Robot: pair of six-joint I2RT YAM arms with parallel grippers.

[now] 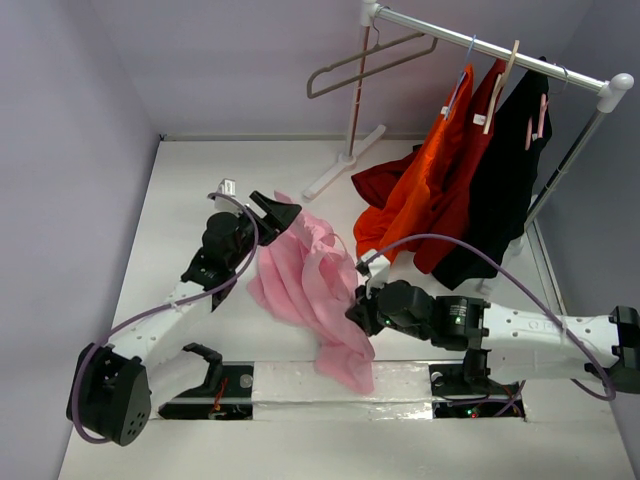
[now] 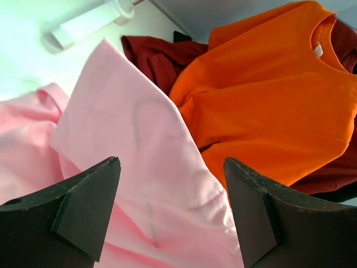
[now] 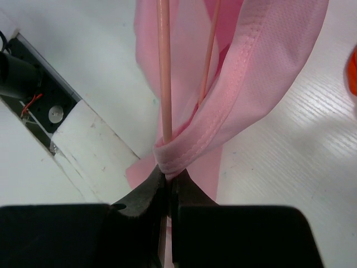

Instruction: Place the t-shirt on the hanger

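Observation:
A pink T-shirt [image 1: 310,280] lies crumpled mid-table; one flap of it [image 2: 128,128] spreads below my left gripper [image 1: 282,206], whose open fingers hold nothing. My right gripper is shut on the pink fabric and a thin pink rod [image 3: 165,72] that rises out of it, with a second rod behind; in the top view this gripper is at the shirt's lower right, near the table's front. An empty grey hanger [image 1: 350,80] hangs from the rail [image 1: 440,30] at the top.
Orange [image 1: 400,200], red and black garments hang at the right, spilling toward the pink shirt. The rack's white foot [image 1: 330,175] stands behind it. The table's left part is clear. A strip with metal fittings [image 1: 340,390] runs along the front.

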